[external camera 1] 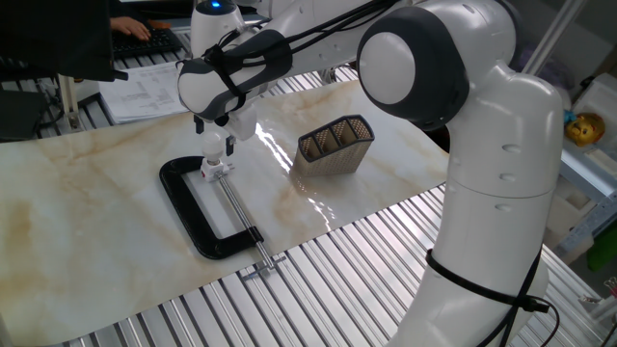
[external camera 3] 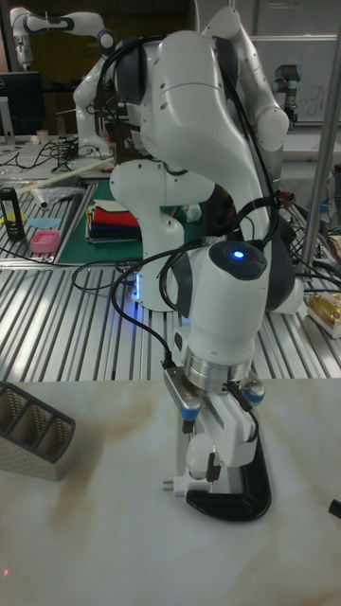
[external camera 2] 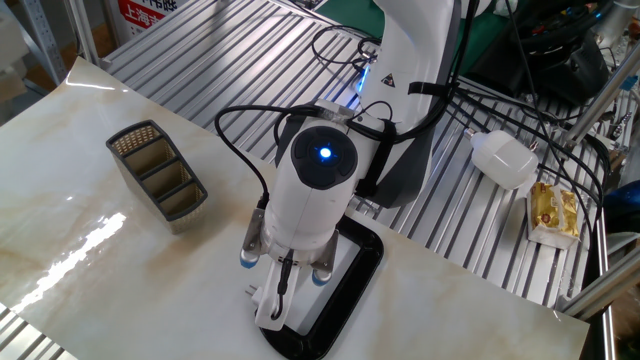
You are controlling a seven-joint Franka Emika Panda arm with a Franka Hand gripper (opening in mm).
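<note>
A black C-shaped clamp (external camera 1: 189,210) with a silver screw (external camera 1: 237,207) lies flat on the marbled sheet. At its far end sits a small white bulb-like piece (external camera 1: 213,146) on a white base (external camera 1: 218,172); two metal prongs (external camera 3: 170,487) stick out sideways from this base in exterior view 3. My gripper (external camera 1: 214,137) points down over it, dark fingertips (external camera 1: 229,146) on either side of the white piece. Whether they touch or squeeze it cannot be told. From above, in exterior view 2, the hand hides the fingers and most of the white piece.
A tan mesh holder (external camera 1: 335,154) with several compartments stands upright on the sheet, apart from the clamp. Slatted metal table (external camera 1: 328,275) runs along the sheet's edge. A white bulb (external camera 2: 503,160) and a gold-and-white box (external camera 2: 553,215) rest on the slats. Bare sheet (external camera 1: 87,241) lies beside the clamp.
</note>
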